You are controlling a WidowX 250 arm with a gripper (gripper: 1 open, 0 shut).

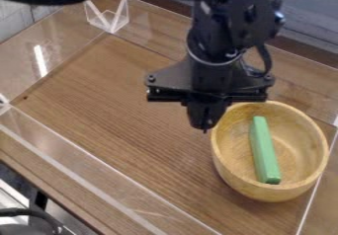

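Observation:
My black gripper (205,112) hangs over the wooden table, just above the upper left rim of a tan bowl (301,174); it looks shut, with nothing visible between its fingers. A green bar-shaped object (264,152) lies lengthwise inside the bowl, which stands at the right side of the table.
The wooden table (113,130) is clear to the left and front of the bowl. A small clear plastic stand is at the back left. Walls or raised edges border the table, and dark cables show at the lower left corner.

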